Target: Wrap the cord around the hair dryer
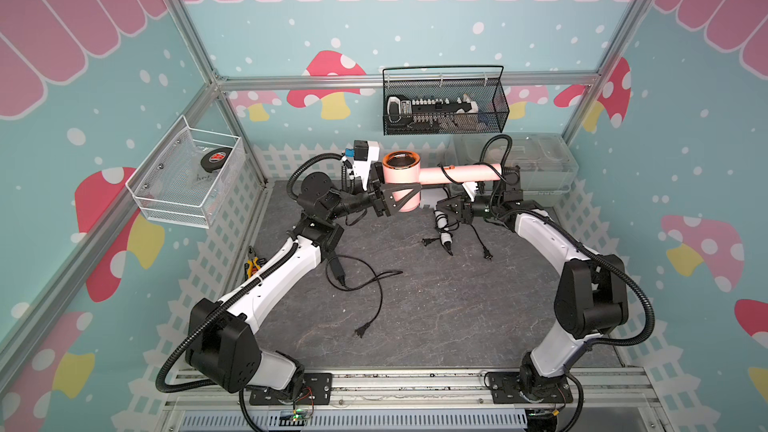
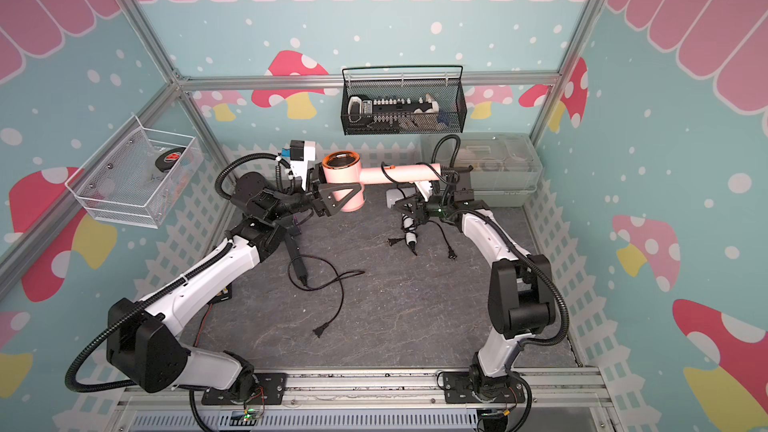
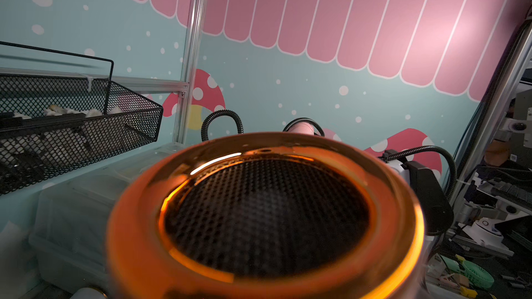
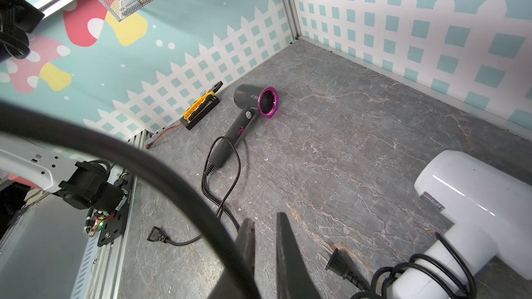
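Observation:
The pink hair dryer (image 1: 401,188) is held up in the air with its head at my left gripper (image 1: 398,196), whose fingers reach around it, part open. Its orange-rimmed end (image 3: 266,282) fills the left wrist view, hiding those fingertips. Black cord loops round the handle (image 1: 472,173) at the right. My right gripper (image 1: 448,206) is below the handle; in the right wrist view its fingers (image 4: 289,265) look shut, nothing clearly between them, though a dark cord or hose crosses in front.
A white dryer (image 4: 476,205) with wrapped cord and a grey dryer (image 4: 227,149) with loose cord lie on the table (image 1: 432,312). A clear bin (image 1: 552,160) stands back right; mesh baskets (image 1: 444,80) hang on the walls. The front middle is clear.

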